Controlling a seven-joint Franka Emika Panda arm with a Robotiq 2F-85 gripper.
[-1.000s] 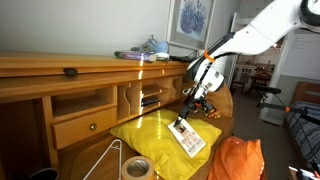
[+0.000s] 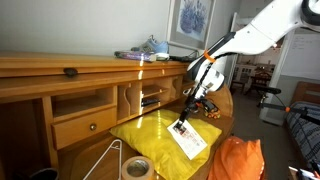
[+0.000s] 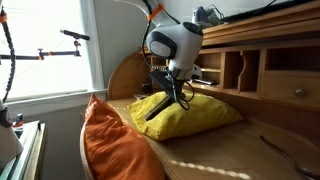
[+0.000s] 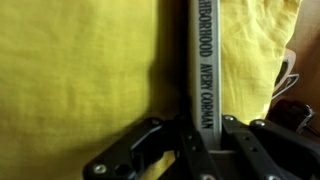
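A book with a white cover (image 2: 189, 140) hangs tilted over a yellow cloth (image 2: 145, 130) on the desk. My gripper (image 2: 187, 115) is shut on its upper edge. In the wrist view, the pale spine of the book (image 4: 206, 65) runs down between the fingers of the gripper, and "AVERY CORMAN" can be read on it. The yellow cloth (image 4: 80, 70) spreads out below. In the second exterior view, the gripper (image 3: 178, 98) is above the yellow cloth (image 3: 190, 115). Whether the book's lower edge touches the cloth, I cannot tell.
An orange cloth (image 2: 238, 160) lies at the front right. A roll of tape (image 2: 137, 168) and a bent white wire (image 2: 108, 155) are on the left of the desk. Wooden drawers and cubbyholes (image 2: 85, 105) line the back. Bare desk shows at the right in the second exterior view.
The book and gripper have shifted very slightly to the right. The grip on the book looks the same, and the cloths have not moved.
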